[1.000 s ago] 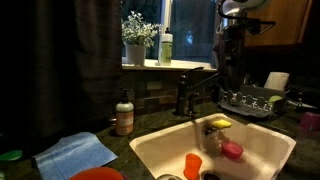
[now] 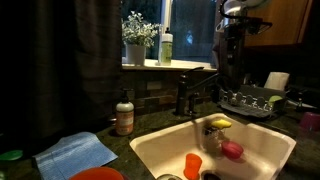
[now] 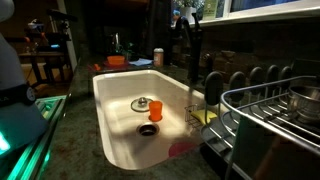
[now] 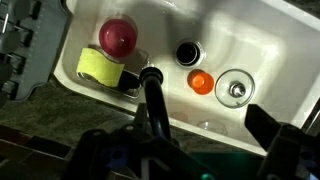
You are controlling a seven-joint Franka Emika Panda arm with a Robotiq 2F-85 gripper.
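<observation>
My gripper hangs open high over the sink, its dark fingers spread wide at the bottom of the wrist view. Inside the white sink (image 4: 165,15) are a red bowl (image 4: 117,38), an orange cup (image 4: 200,82) and a round clear lid-like piece (image 4: 235,88) with a metal centre. A yellow sponge or cloth (image 4: 99,67) lies beside the bowl at the sink's edge. Between my fingers and the sink, the black faucet (image 4: 152,85) crosses the view. In exterior view 1 the orange cup (image 2: 193,165) sits apart from the red bowl (image 2: 232,149).
The faucet (image 2: 181,95) rises behind the sink as an obstacle. A dish rack (image 3: 265,105) holding a metal pot (image 3: 305,105) stands alongside. On the counter are a soap bottle (image 2: 124,115), a blue cloth (image 2: 75,155) and a red-orange dish (image 2: 98,173).
</observation>
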